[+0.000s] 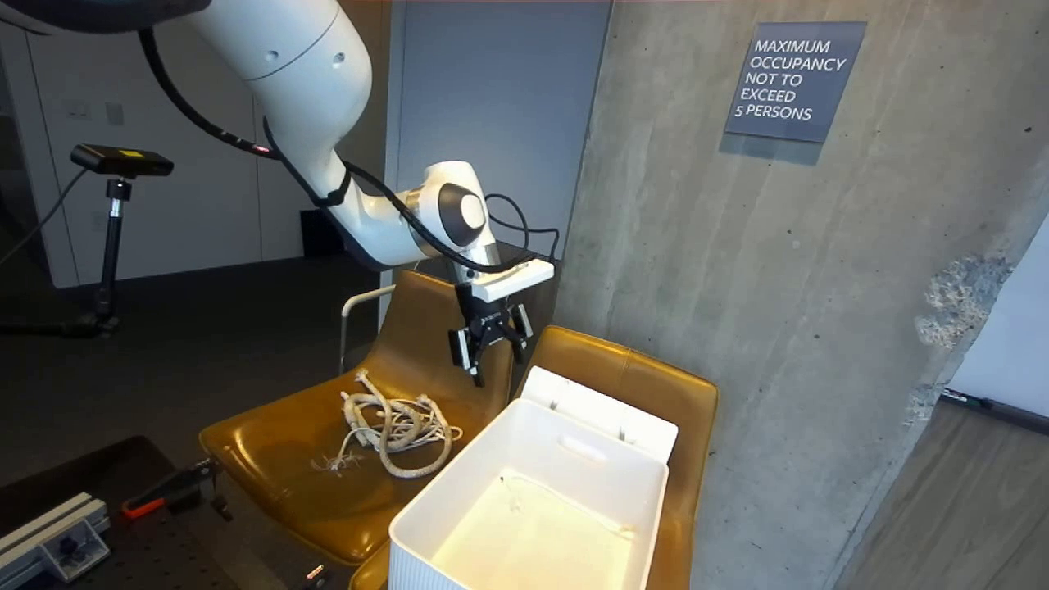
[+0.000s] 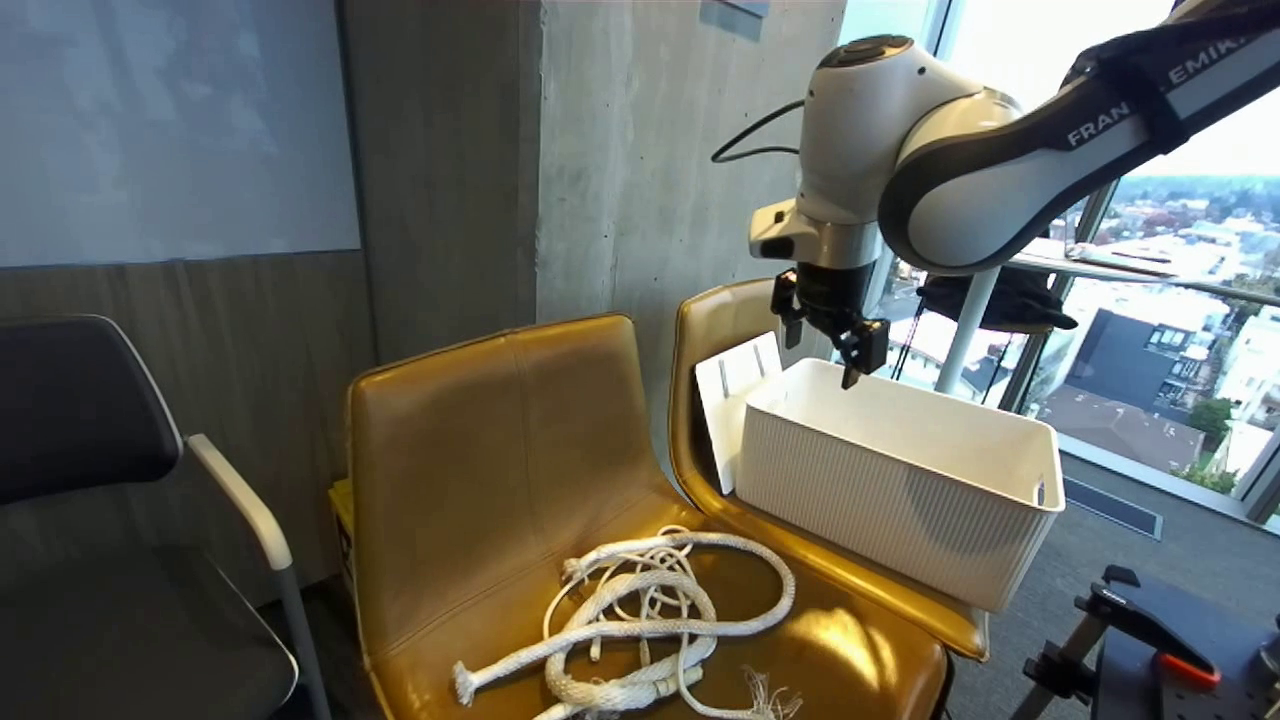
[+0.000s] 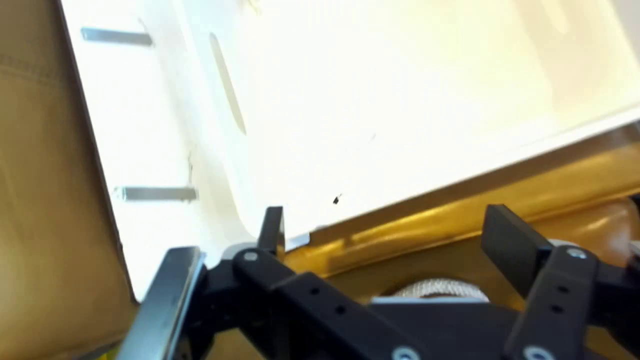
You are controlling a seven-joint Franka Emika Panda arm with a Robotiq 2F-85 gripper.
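Note:
A tangle of white rope point(image 2: 654, 624) lies on the seat of one tan chair, loops and frayed ends spread out. On the neighbouring tan chair stands a white ribbed bin point(image 2: 882, 492), its inside point(image 1: 536, 536) bare apart from a thin white cord along the foot of the back end wall and small dark marks. My gripper point(image 1: 503, 359) is open and empty, hanging above the bin's back corner on the rope side. In the wrist view the gripper has its fingers spread wide, with the bin's corner and chair edge seen between and beyond them. A small arc of the rope point(image 3: 444, 289) shows low in that view, mostly hidden by the gripper.
A white panel point(image 1: 610, 413) leans between the bin and its chair's backrest point(image 1: 629, 359). The other backrest point(image 2: 504, 468) rises behind the rope. A concrete wall point(image 1: 787, 295) stands behind. A dark table with an orange-marked tool point(image 1: 147, 506) sits at the front left.

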